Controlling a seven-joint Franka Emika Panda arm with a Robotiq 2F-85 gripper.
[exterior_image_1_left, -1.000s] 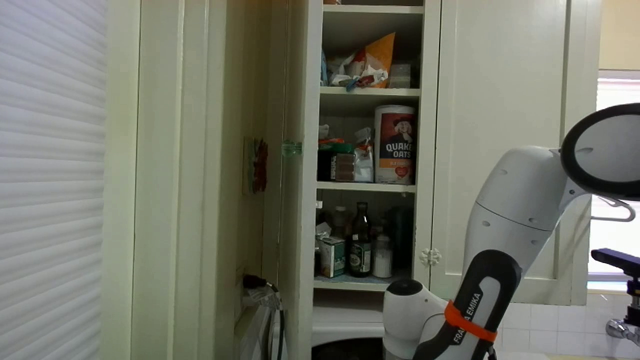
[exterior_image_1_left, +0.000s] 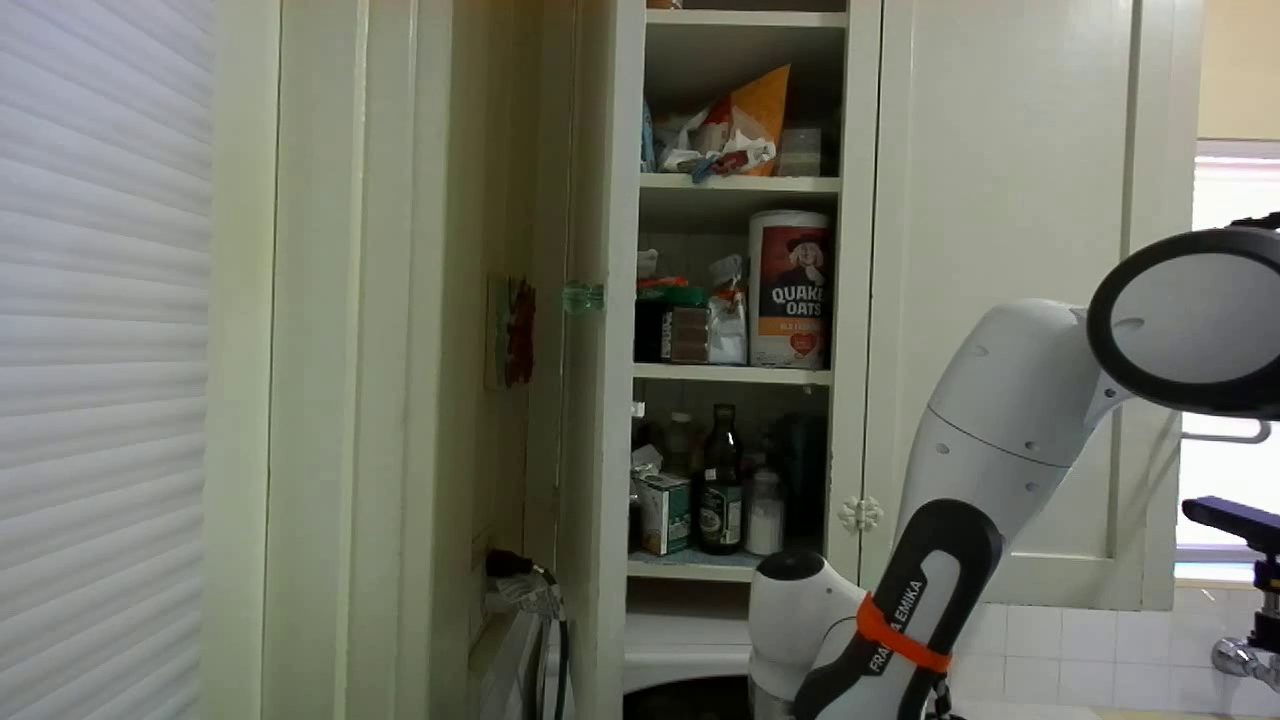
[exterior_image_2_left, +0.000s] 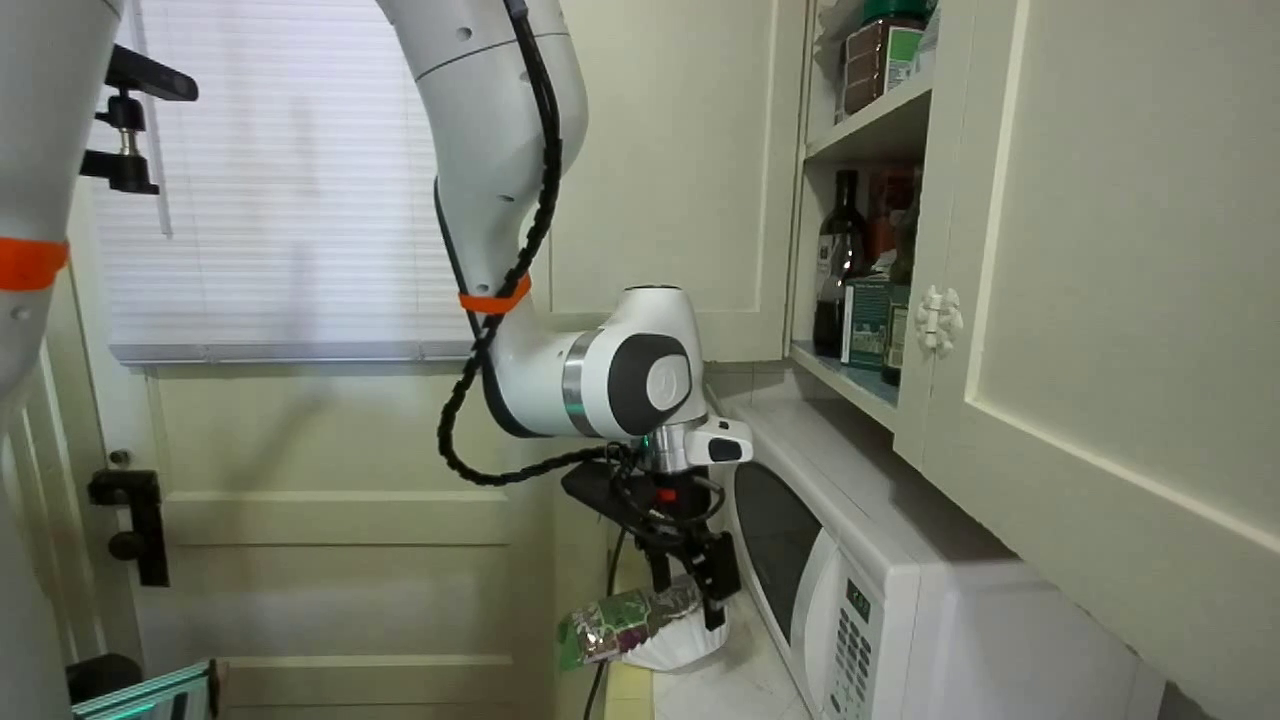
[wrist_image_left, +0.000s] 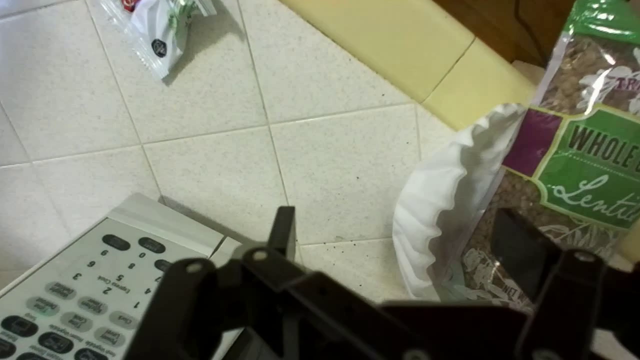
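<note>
A clear bag of lentils (wrist_image_left: 591, 162) with a green and purple label lies at the right of the wrist view. It rests against a white fluted dish (wrist_image_left: 429, 198), which it partly covers. My gripper points down, fingers wide apart and nothing gripped. One finger (wrist_image_left: 519, 246) is over the bag's near part in this view; the other finger (wrist_image_left: 283, 231) is over bare tile. In exterior view 2 the gripper (exterior_image_2_left: 687, 600) is beside the microwave, right at the lentil bag (exterior_image_2_left: 624, 622) and dish (exterior_image_2_left: 681, 642). Whether a finger touches the bag I cannot tell.
The microwave (wrist_image_left: 90, 288) stands close on one side. A small white packet (wrist_image_left: 159, 33) lies farther along the counter, with clear tile between. The yellow counter edge (wrist_image_left: 390, 42) runs beside the bag. Above, the cupboard holds a Quaker Oats canister (exterior_image_1_left: 789, 288) and bottles (exterior_image_1_left: 721, 486).
In exterior view 1 the arm has shifted a little to the left, its wrist joint also slightly higher in the picture. The cupboard's contents look the same.
</note>
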